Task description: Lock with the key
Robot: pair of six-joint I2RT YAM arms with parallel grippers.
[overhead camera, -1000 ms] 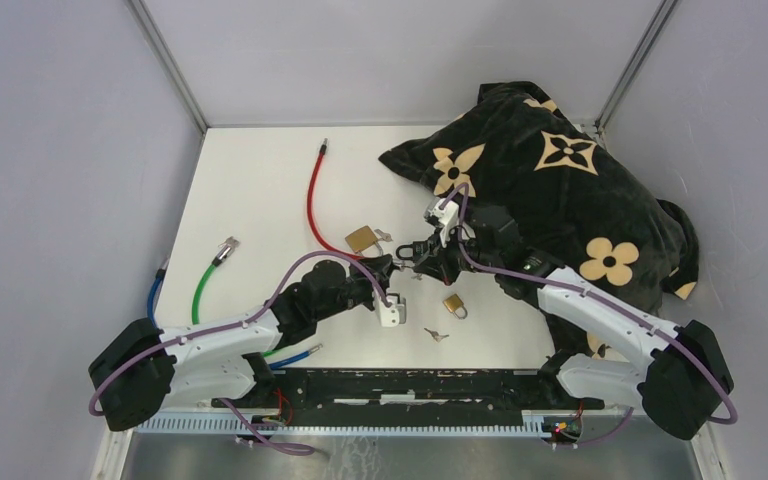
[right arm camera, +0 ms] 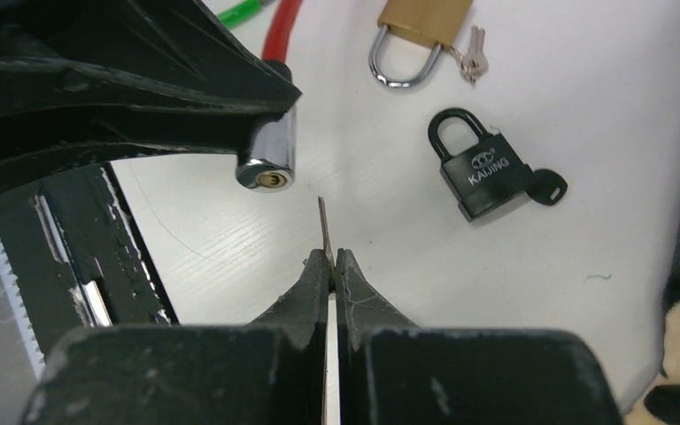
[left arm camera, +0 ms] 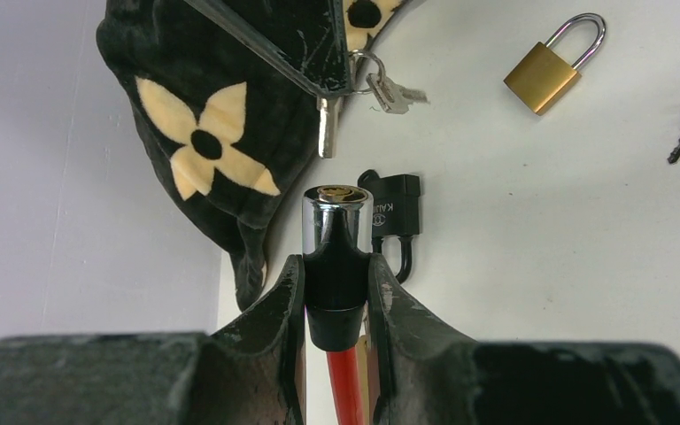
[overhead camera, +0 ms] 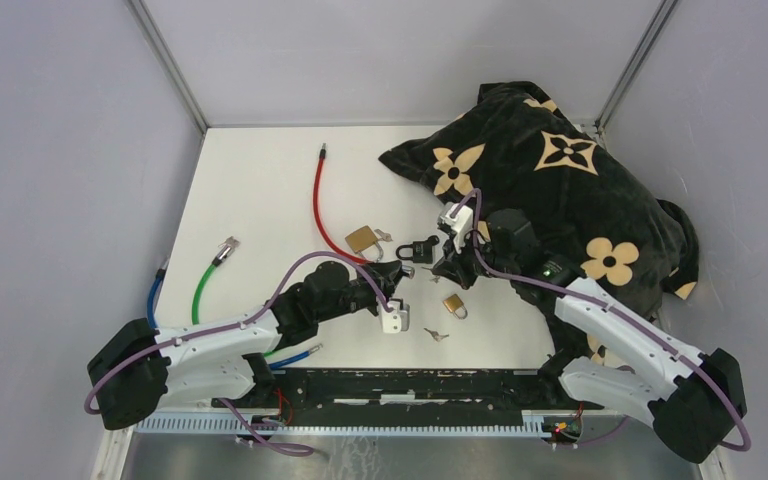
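Observation:
Held in my left gripper is the chrome-and-black lock cylinder [left arm camera: 340, 221] of a red cable [overhead camera: 317, 203]. Its brass keyhole [right arm camera: 272, 180] faces my right gripper. The right fingers are shut on a thin silver key [right arm camera: 323, 220], seen edge-on in the right wrist view. In the left wrist view the key's blade [left arm camera: 327, 133] points toward the cylinder, with a ring and loose keys [left arm camera: 390, 94] hanging beside it. A gap separates the key from the keyhole. The cable's other end [overhead camera: 322, 153] lies free at the back of the table.
Near the grippers lie a black padlock [right arm camera: 487, 173] with a key in it and a small brass padlock [overhead camera: 455, 305]. Loose keys [overhead camera: 436, 335] lie in front. A larger brass padlock [overhead camera: 362, 239] is behind; a black flowered cloth [overhead camera: 580, 220] covers the right.
My right gripper has drawn back to the right with the key, widening the gap to the cylinder. The left gripper has shifted slightly right and forward, and the red cable has shifted with it.

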